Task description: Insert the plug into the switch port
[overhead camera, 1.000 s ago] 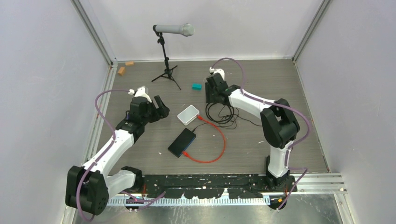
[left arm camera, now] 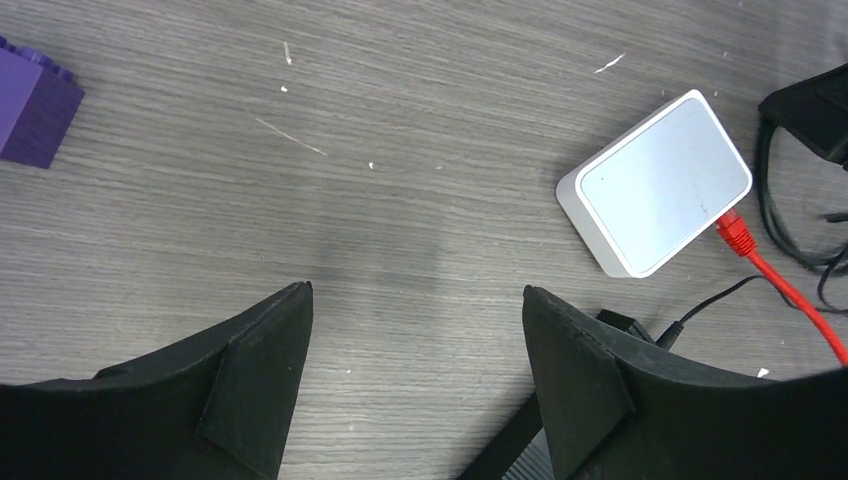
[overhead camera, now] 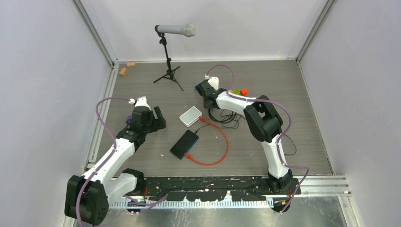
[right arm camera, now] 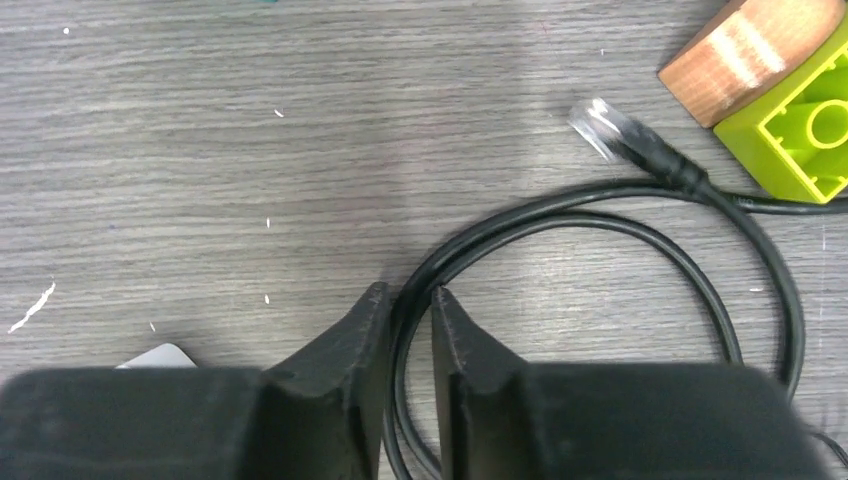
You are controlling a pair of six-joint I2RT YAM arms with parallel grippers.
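Observation:
A white box (overhead camera: 190, 115) with a red cable (left arm camera: 790, 295) plugged in lies mid-table, above a black device (overhead camera: 184, 144) on the same cable. Coiled black cable (right arm camera: 700, 290) lies under my right gripper, whose fingertips are a small gap apart over the coil; whether anything is between them I cannot tell. A clear-tipped plug (right arm camera: 615, 135) rests up and right of those fingertips. My left gripper hangs open over bare table left of the white box, nothing between its fingers.
A green block (right arm camera: 760, 150), a wooden piece (right arm camera: 735, 55) and a purple block (left arm camera: 35, 110) lie around. A microphone stand (overhead camera: 168, 71) stands at the back. The front-left table is clear.
My right gripper has moved left and down toward the coil, its arm swinging leftward. My left gripper has moved slightly left and toward the front.

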